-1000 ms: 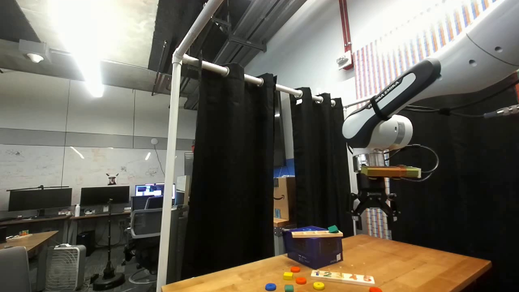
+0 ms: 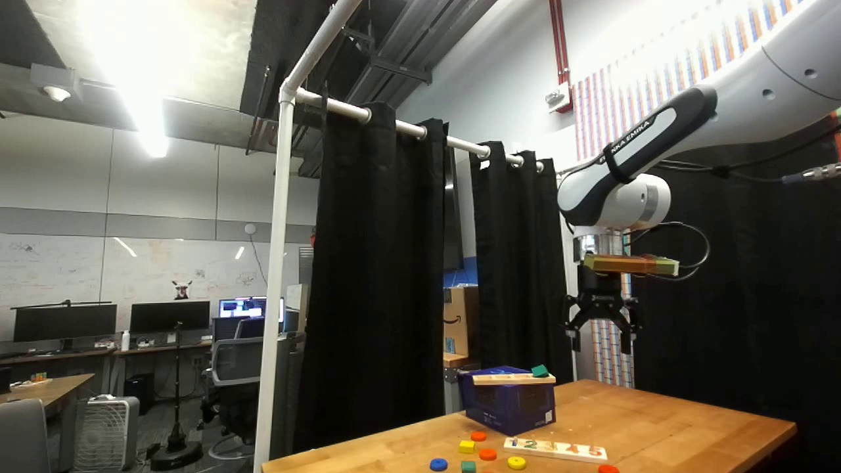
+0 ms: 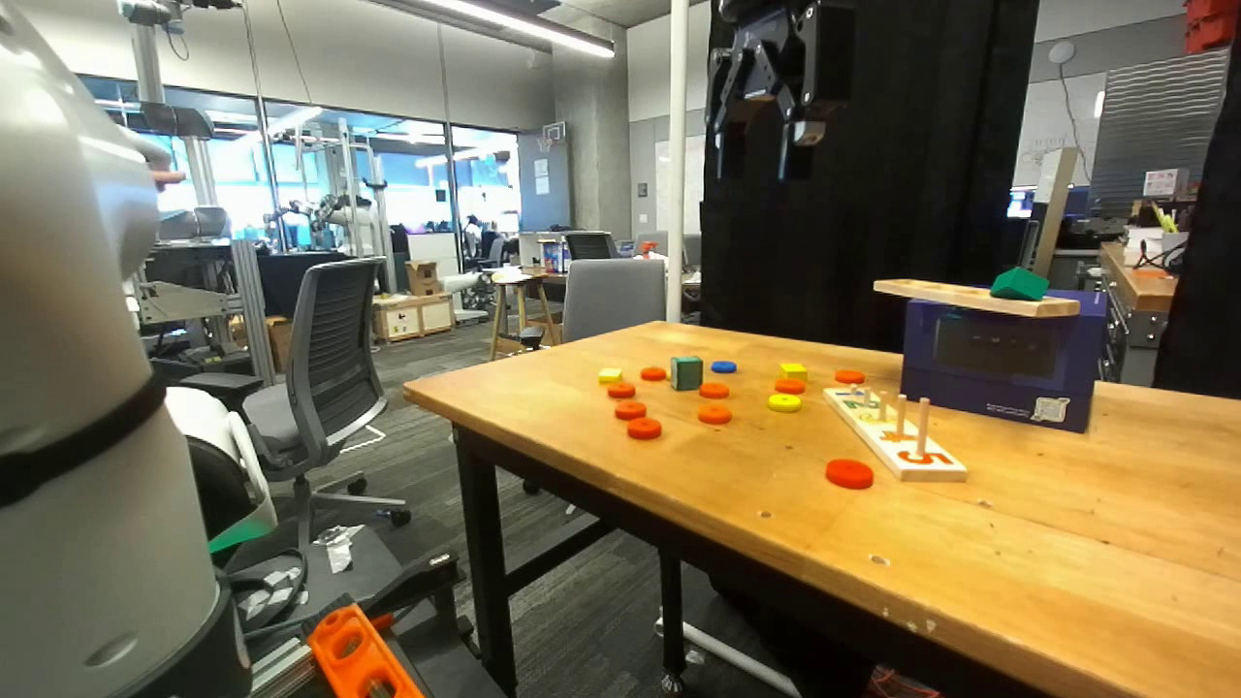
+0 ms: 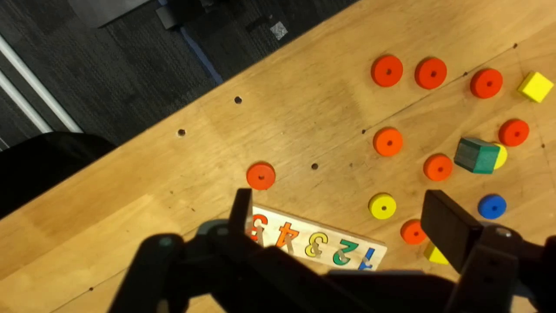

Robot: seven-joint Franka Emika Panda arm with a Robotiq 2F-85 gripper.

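Observation:
My gripper (image 2: 603, 344) hangs open, high over the table, with nothing between its fingers. A pale wooden number board (image 3: 896, 432) with upright pegs lies flat on the table; in the wrist view my gripper's parts hide some of it. Orange-red discs (image 4: 261, 175) are spread about, one close to the board's "5" end. A yellow disc (image 4: 382, 206) and a blue disc (image 4: 491, 206) lie beyond the "1" end. A green block (image 4: 476, 155) partly covers another yellow disc. Yellow blocks (image 4: 535, 86) sit among the discs.
A dark blue box (image 3: 1002, 361) stands beside the number board. On top of it rest a wooden strip (image 3: 974, 299) and a green piece (image 3: 1019, 283). The wooden table (image 3: 1082, 523) has clear room toward its near right side.
My gripper has risen and shifted very slightly left in exterior view 1.

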